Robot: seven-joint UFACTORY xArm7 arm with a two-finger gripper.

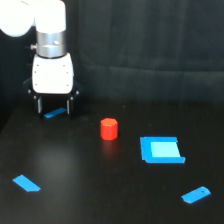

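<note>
My gripper (pixel 54 104) hangs at the back left, low over the black table, with its two dark fingers spread apart. Behind or between those fingers a blue strip (pixel 56 112) shows on the table; nothing is seen held. A red block (pixel 109 129), roughly cylindrical, stands upright near the middle of the table, to the right of the gripper and apart from it. At the right lies a square outlined in blue (pixel 148 159) around a pale centre (pixel 164 149).
One blue strip (pixel 26 184) lies at the front left and another blue strip (pixel 196 195) at the front right. A dark curtain (pixel 140 50) closes off the back. The table between these things is clear.
</note>
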